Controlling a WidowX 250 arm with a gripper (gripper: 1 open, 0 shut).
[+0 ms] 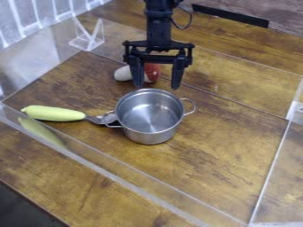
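Observation:
My black gripper (157,76) hangs open at the top centre, above and behind a steel pot (151,128) with two side handles. Behind its fingers a red object (153,71) and a whitish rounded object (122,74) rest at the back, partly hidden by the gripper; whether either is between the fingers I cannot tell. A yellow-handled metal utensil (53,113) lies left of the pot, its metal end reaching to the pot's side.
Clear plastic walls (275,177) border the wooden table (213,160). The table's right part and front are clear. A white railing (24,18) stands at the back left.

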